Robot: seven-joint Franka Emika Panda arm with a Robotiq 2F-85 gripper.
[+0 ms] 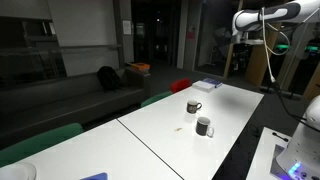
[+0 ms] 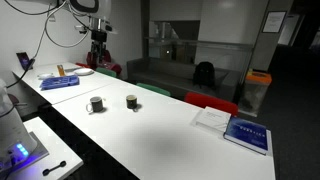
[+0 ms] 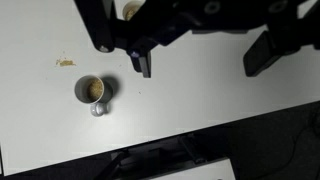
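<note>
My gripper is open, its two dark fingers (image 3: 262, 55) wide apart, with nothing between them. It hangs high over the table, at the upper left in exterior view 2, where the gripper (image 2: 97, 50) is well above and apart from both mugs. A light mug (image 1: 204, 127) stands upright on the white table. In the wrist view this mug (image 3: 92, 92) shows something brown inside, left of the fingers. A second, darker mug (image 2: 131, 102) stands nearby; the arm partly hides this other mug (image 3: 130, 10) at the wrist view's top.
A small brown patch (image 3: 65, 62) marks the white table (image 2: 160, 145). Books, one with a blue cover (image 2: 247, 134), lie at the right end in exterior view 2. A blue tray (image 2: 60, 83) sits at the left. Much of the tabletop is bare.
</note>
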